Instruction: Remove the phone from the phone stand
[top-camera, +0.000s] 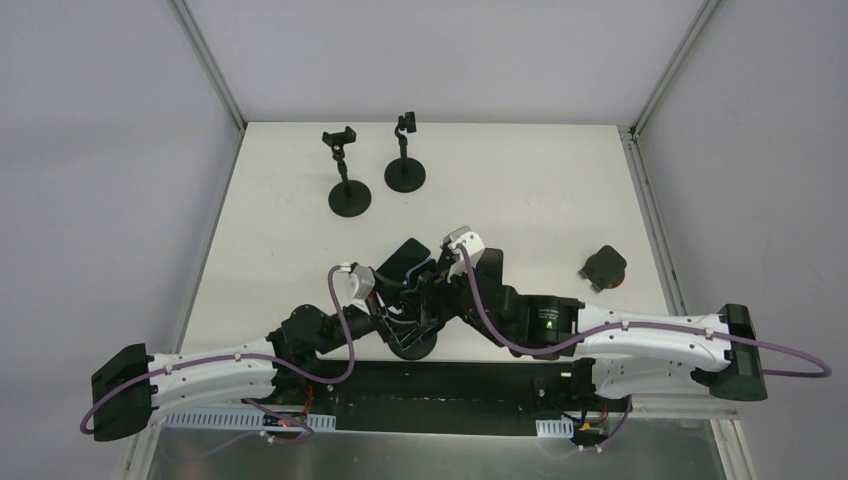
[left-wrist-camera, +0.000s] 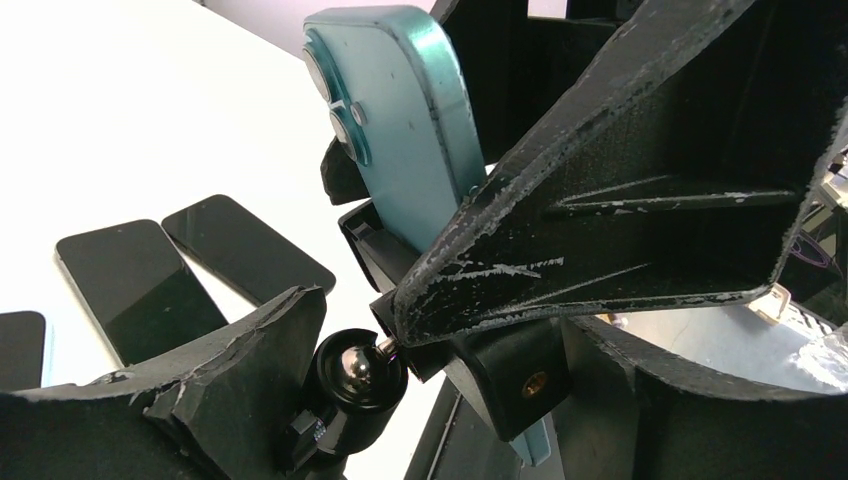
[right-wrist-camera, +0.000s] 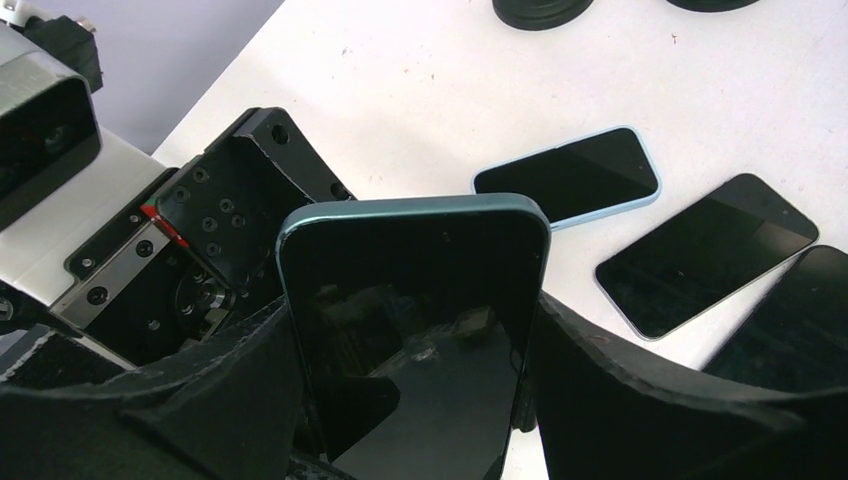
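A teal phone (left-wrist-camera: 410, 110) stands upright in the black phone stand (left-wrist-camera: 510, 370), its screen facing the right wrist camera (right-wrist-camera: 415, 330). My left gripper is low at the stand, its fingers apart around the neck and holder; whether it grips is unclear. My right gripper is shut on the phone's sides. In the top view both grippers (top-camera: 400, 310) (top-camera: 440, 285) meet over the stand near the front edge and largely hide phone and stand.
Several phones lie flat behind, including a blue-edged one (right-wrist-camera: 565, 175). Two empty stands (top-camera: 350, 198) (top-camera: 405, 175) stand at the back. A dark object (top-camera: 605, 265) sits at the right. The table's back right is clear.
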